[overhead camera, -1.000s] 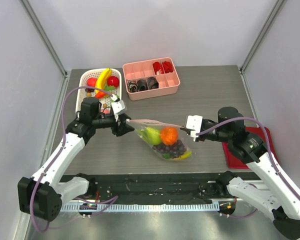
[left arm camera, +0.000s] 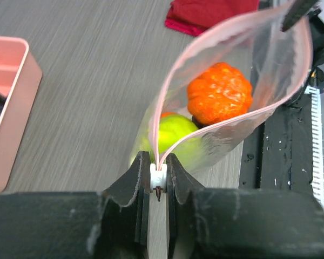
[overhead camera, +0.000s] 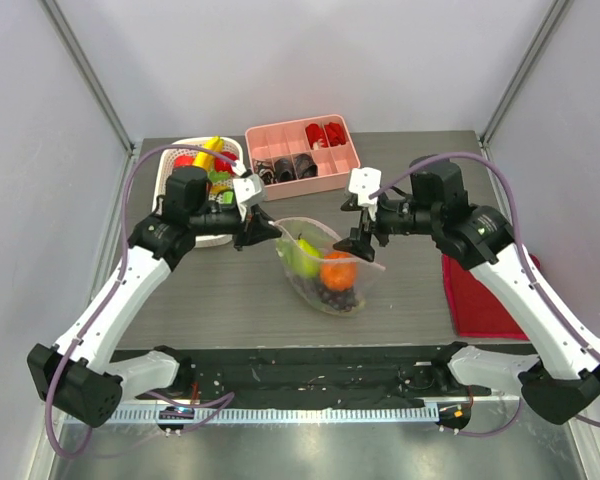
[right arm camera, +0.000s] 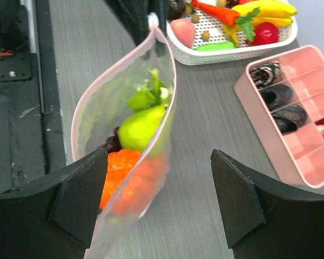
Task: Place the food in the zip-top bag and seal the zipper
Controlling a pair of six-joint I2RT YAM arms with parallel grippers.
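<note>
The clear zip bag (overhead camera: 320, 300) with a pink rim stands mid-table holding a green pear (right arm camera: 140, 129), an orange pumpkin-like fruit (left arm camera: 218, 91), dark grapes (overhead camera: 335, 297) and leafy greens (right arm camera: 142, 98). My left gripper is shut on the white zipper end at the bag's corner. In the left wrist view the bag's mouth gapes open. My right gripper (overhead camera: 360, 243) is open above the bag's other end, with the bag between and beyond its fingers in the right wrist view; nothing is clearly gripped.
A white basket of food (right arm camera: 205, 58) stands at the back left, a pink divided tray (overhead camera: 301, 175) at the back centre, and a red cloth (overhead camera: 475, 310) at the right. The table around the bag is clear.
My right gripper has risen away from the bag's right end and moved up and left. The bag's mouth has opened wider. The left gripper has moved slightly right and up with the corner.
</note>
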